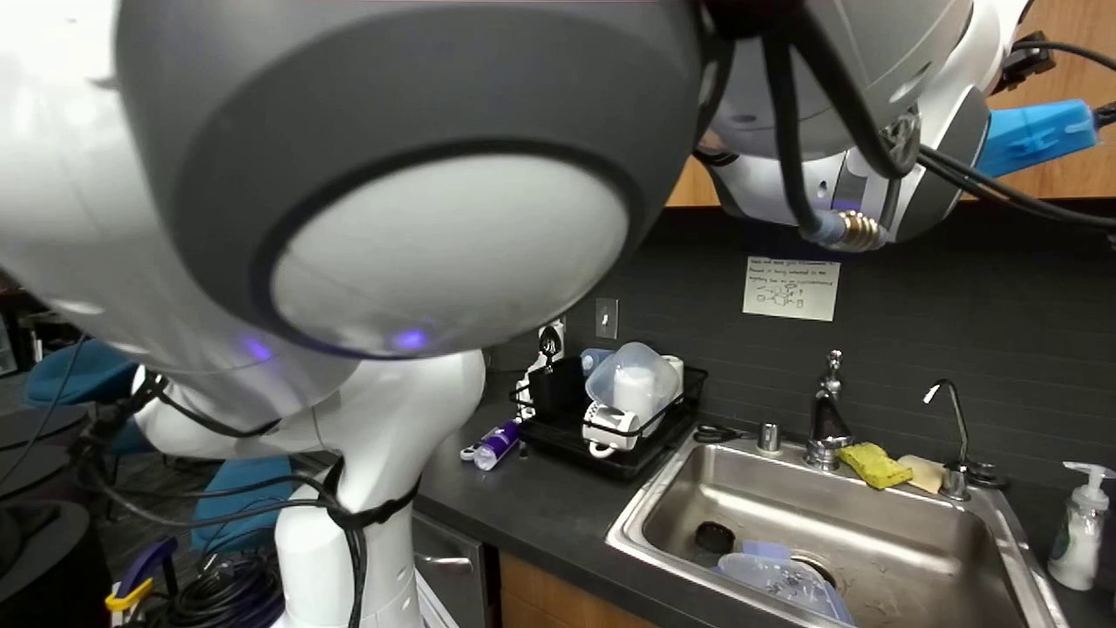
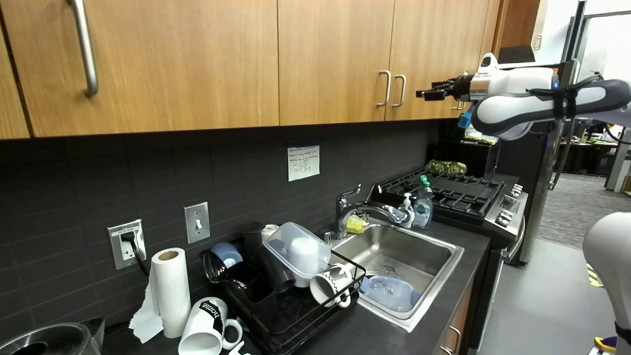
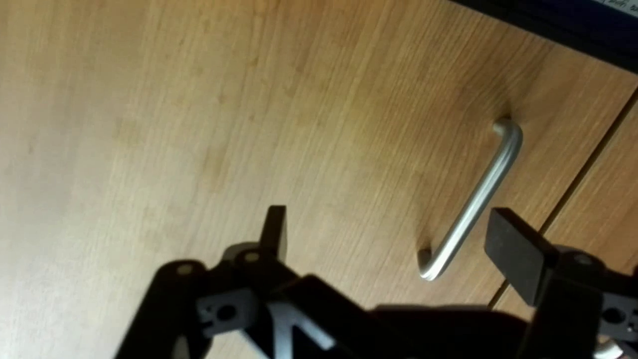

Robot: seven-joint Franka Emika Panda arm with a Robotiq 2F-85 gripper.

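In the wrist view a silver bar handle (image 3: 475,203) stands off a wooden cabinet door (image 3: 239,131), slanting across the picture. My gripper is open, and the handle appears between its two fingers, closer to the right one (image 3: 517,254). How far the fingertips are from the door is hard to tell there. From the side, in exterior view 2, my gripper (image 2: 421,94) points at the upper cabinets, to the right of a pair of door handles (image 2: 400,90). The gripper is out of sight in exterior view 1, where the arm (image 1: 450,188) fills the upper part.
Below the cabinets are a steel sink (image 2: 435,284), a faucet (image 2: 343,213) and a stove (image 2: 467,195). A dish rack (image 2: 296,331) with mugs and containers stands on the counter. A dark seam (image 3: 589,161) separates two doors right of the handle.
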